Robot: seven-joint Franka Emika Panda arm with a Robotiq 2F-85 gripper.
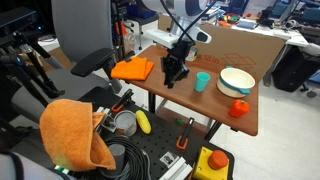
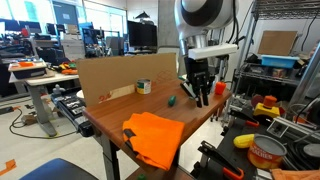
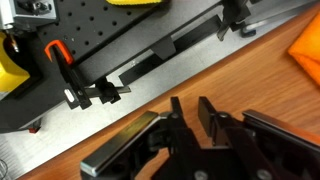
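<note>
My gripper [image 1: 168, 84] is over the wooden table, close to its near edge. In the wrist view its two dark fingertips [image 3: 177, 106] stand a small gap apart, with no object visible between them. An orange cloth [image 1: 132, 68] lies on the table to the left, its corner showing at the wrist view's right edge. Right of the gripper stands a teal cup [image 1: 202, 81]. Beyond it is a white bowl [image 1: 237, 80], with a red round object [image 1: 239, 108] at the table's right side.
In front of the table, across a gap, a dark cart [image 1: 165, 145] carries a yellow object [image 1: 143, 121], a metal container [image 1: 125, 122] and coiled cables. Clamps [image 1: 185, 133] stick up along the cart's edge. Bare tabletop [image 1: 215, 107] lies between gripper and red object.
</note>
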